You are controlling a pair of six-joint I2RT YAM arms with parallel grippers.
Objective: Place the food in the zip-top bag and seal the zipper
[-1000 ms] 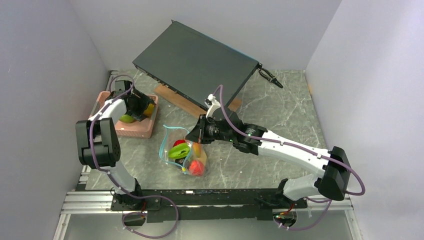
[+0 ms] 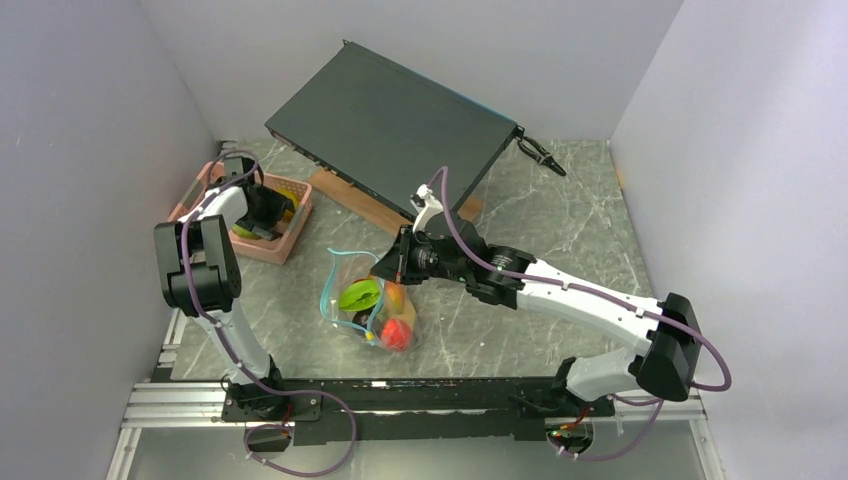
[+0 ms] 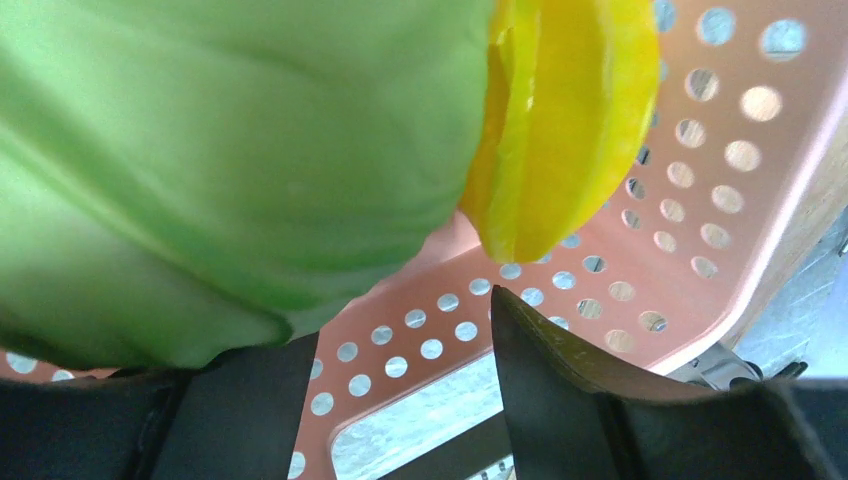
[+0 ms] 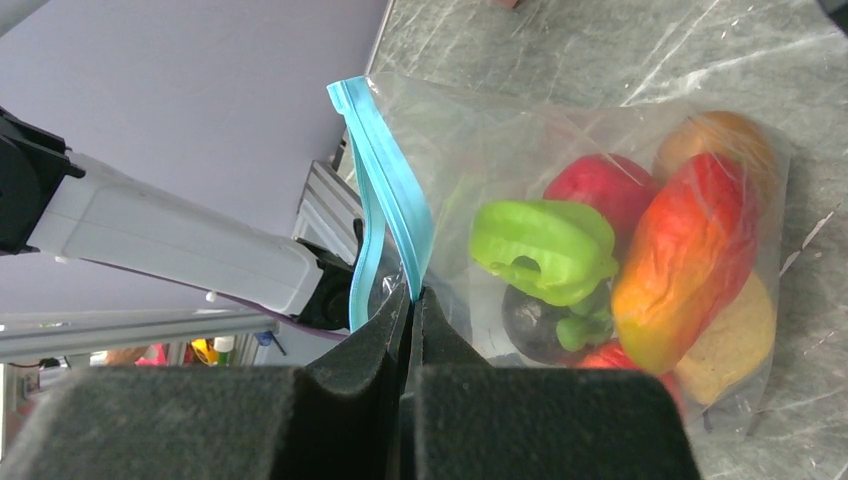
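Note:
The pink perforated basket [image 2: 270, 254] holds green and yellow play food, with my left gripper [image 2: 262, 215] down in it. In the left wrist view a large green leafy piece [image 3: 220, 160] and a yellow piece [image 3: 560, 120] sit close above its fingers; whether it grips one is unclear. The clear bag [image 4: 500, 130] with blue zipper [image 4: 395, 180] holds several foods, including a green pepper [image 4: 540, 250] and a red-yellow piece [image 4: 685, 260]. My right gripper is shut at the bag's zipper edge; only that thin edge could be between its tips.
A large dark panel [image 2: 390, 120] rests at the back on a wooden board [image 2: 340, 195]. Pliers [image 2: 540, 155] lie to its right. The right part of the marble table [image 2: 560, 280] is clear.
The left gripper and arm have shifted slightly within the basket, and the basket has moved a little leftward. The right arm and bag are almost unchanged.

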